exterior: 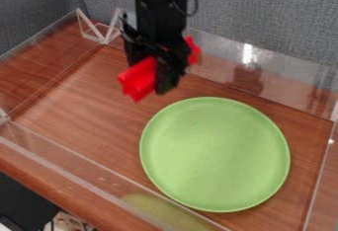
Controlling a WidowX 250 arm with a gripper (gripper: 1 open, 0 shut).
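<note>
My black gripper (161, 65) hangs in the upper middle of the camera view, raised above the wooden surface. A red block (137, 79) is held in it, tilted, with part showing on the left and another red part on the right behind the dark fingers. The green plate (214, 156) lies below and to the right of the gripper, with nothing on it.
Clear low walls border the wooden surface (79, 107), with grey padded walls behind. A white wire frame (95, 30) stands at the back left. The left and middle of the surface are clear.
</note>
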